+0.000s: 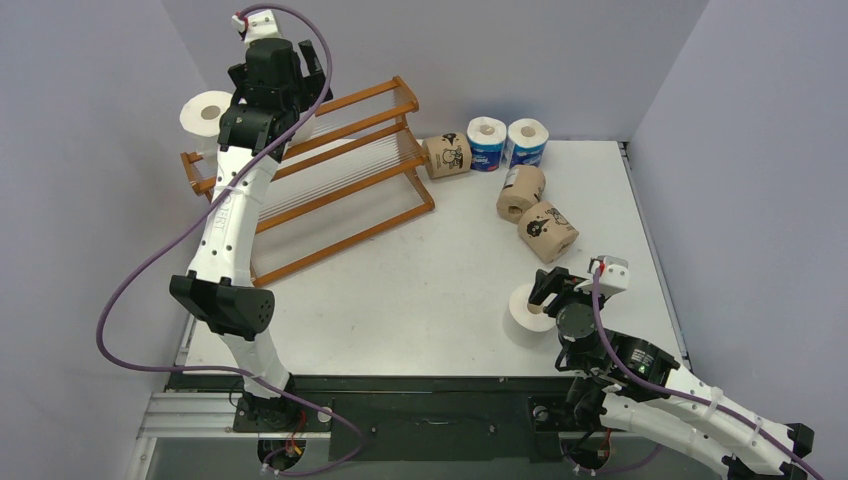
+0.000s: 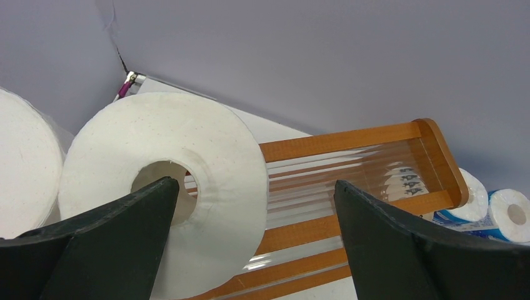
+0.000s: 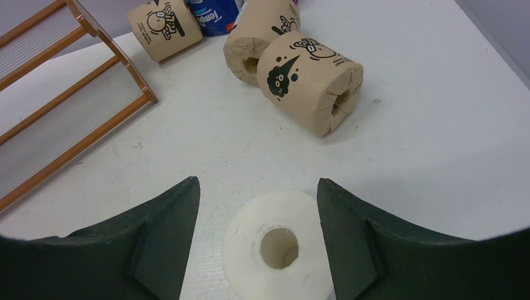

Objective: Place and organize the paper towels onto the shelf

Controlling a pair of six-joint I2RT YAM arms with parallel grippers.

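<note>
A white roll (image 2: 231, 156) stands upright on the upper level of the wooden shelf (image 2: 350, 142), next to another white roll (image 2: 25, 165) at the left end. My left gripper is open at the nearer roll. One finger overlaps that roll's face beside its core hole; the other is clear of it, over the shelf. In the top view my left arm hides most of this roll. A third white roll (image 3: 240, 247) stands on the table at the front right. Above it my right gripper stays open, holding nothing.
Brown-wrapped rolls (image 1: 548, 232) lie on the table at the right, one more brown roll (image 1: 447, 155) beside the shelf. Two blue-wrapped rolls (image 1: 487, 150) stand at the back. The table's middle (image 1: 430, 290) is bare. The shelf's right part is empty.
</note>
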